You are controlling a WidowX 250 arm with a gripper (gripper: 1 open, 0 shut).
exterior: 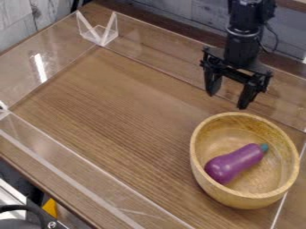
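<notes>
My black gripper (234, 85) is at the upper right of the table, low over the wood, its two fingers spread open with nothing seen between them. Below it, at the lower right, a wide tan bowl (212, 132) holds a purple eggplant (234, 164) with a green tip, lying diagonally.
The wooden table (96, 107) is mostly clear across the left and middle. A white wire-like object (96, 29) stands at the back left. A dark wall edge runs behind the arm, and dark and yellow items sit at the lower-left edge.
</notes>
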